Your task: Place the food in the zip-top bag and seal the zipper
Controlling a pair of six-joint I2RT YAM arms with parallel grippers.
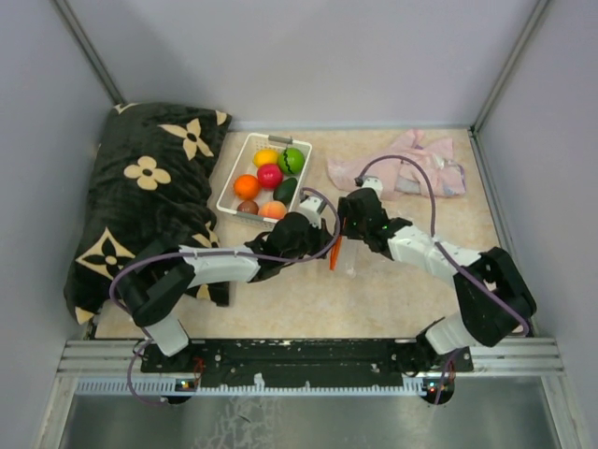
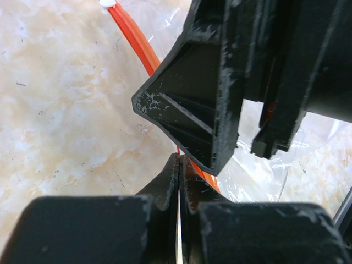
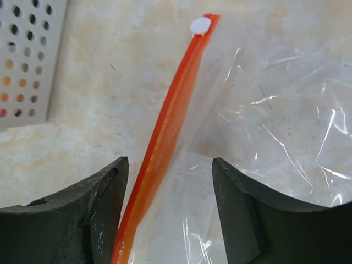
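A clear zip bag (image 3: 275,137) with an orange zipper strip (image 3: 165,137) and white slider (image 3: 200,25) lies on the table. In the left wrist view my left gripper is shut at the strip; whether any of it is between the fingertips is unclear. My right gripper is open over the strip, its fingers either side of it, and appears in the left wrist view just above my left one. A white basket (image 1: 224,196) holds several toy foods, among them an orange (image 1: 246,187), a watermelon (image 1: 291,161) and an avocado (image 1: 285,190).
A dark flowered cushion (image 1: 140,187) fills the table's left side. A pink cloth (image 1: 430,168) lies at the back right. Bare table (image 1: 364,309) shows at the front.
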